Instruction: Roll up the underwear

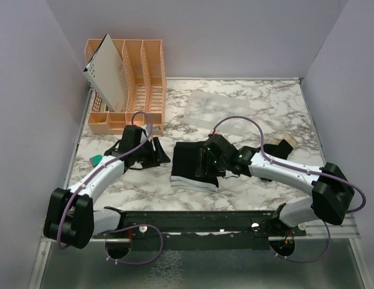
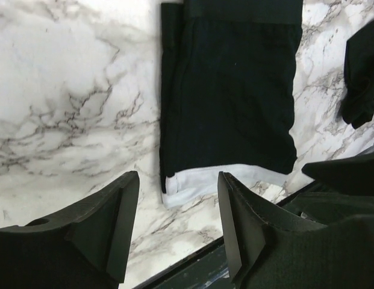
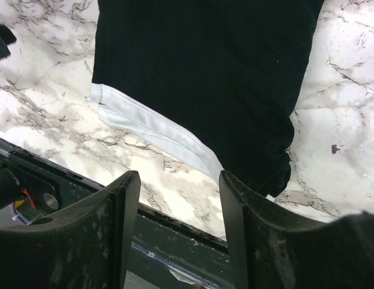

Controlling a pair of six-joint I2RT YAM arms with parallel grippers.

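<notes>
Black underwear with a white waistband lies folded into a flat rectangle on the marble table, its band toward the front edge. My left gripper is open above the table, just left of the cloth. In the left wrist view the underwear spreads ahead of the open fingers, clear of them. Over the right part of the cloth hovers my right gripper, also open and empty. In the right wrist view the band's right end runs close to the right finger; touching or apart I cannot tell.
An orange divided organizer holding a white board stands at the back left. A clear sheet lies behind the cloth. Another black cloth rests at the right, and a green item at the left.
</notes>
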